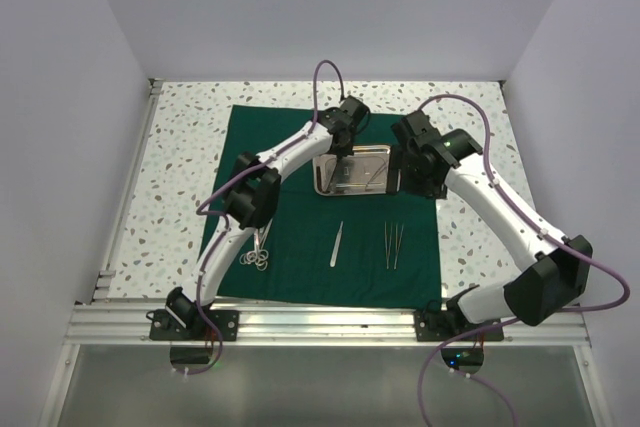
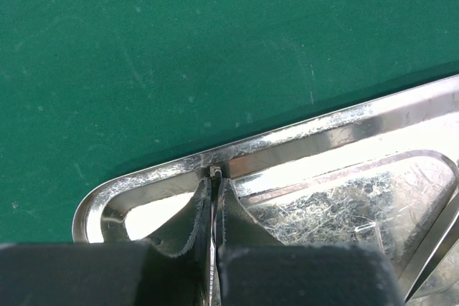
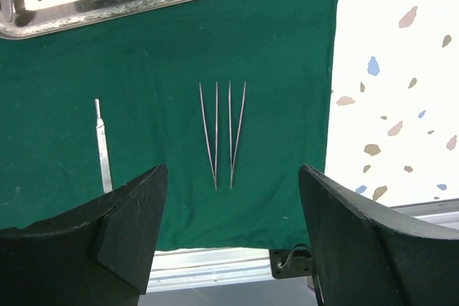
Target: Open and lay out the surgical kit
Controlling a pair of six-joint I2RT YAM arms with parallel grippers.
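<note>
My left gripper is shut at the inner edge of the metal tray (image 2: 308, 131), near its corner. A thin bright sliver shows between its fingers; whether that is an instrument or the tray behind, I cannot tell. A flat metal piece (image 2: 432, 249) lies inside the tray at the right of the left wrist view. In the top view, a thin instrument (image 1: 377, 175) lies at the tray's right side. My right gripper stands open and empty, above the cloth. Two tweezers (image 3: 209, 137) and a scalpel handle (image 3: 104, 152) lie below it, apart from its fingers.
Several ring-handled scissors or clamps (image 1: 257, 255) lie at the left of the green cloth (image 1: 300, 282). Bare cloth surrounds the scalpel and tweezers. The speckled table (image 1: 170, 167) is clear on the left.
</note>
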